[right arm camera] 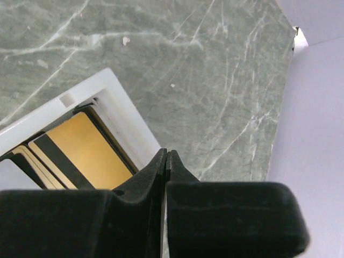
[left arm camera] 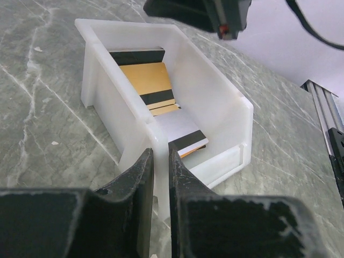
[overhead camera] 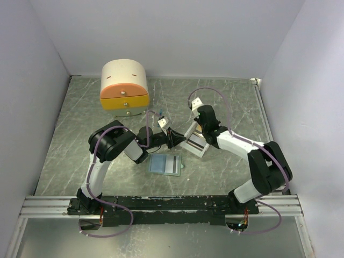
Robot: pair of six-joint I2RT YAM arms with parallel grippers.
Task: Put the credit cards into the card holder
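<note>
The white card holder [left arm camera: 215, 115] has its near wall between the fingers of my left gripper, which is shut on it. Inside, a stack topped by a gold card [left arm camera: 142, 78] with a dark stripe lies tilted at the far end. Lower down rest gold-edged cards and a white card [left arm camera: 174, 126] with a dark stripe. In the right wrist view my right gripper is shut with nothing between its fingers. Its tips appear over the holder's rim, beside the gold card [right arm camera: 88, 148]. The left wrist view catches part of the right gripper above the holder.
A flat tray [overhead camera: 164, 164] with blue and white panels lies on the table in front of the left arm. At the back left stands a rounded chest [overhead camera: 124, 80] with orange and yellow drawers. Walls border the table; its right side is mostly free.
</note>
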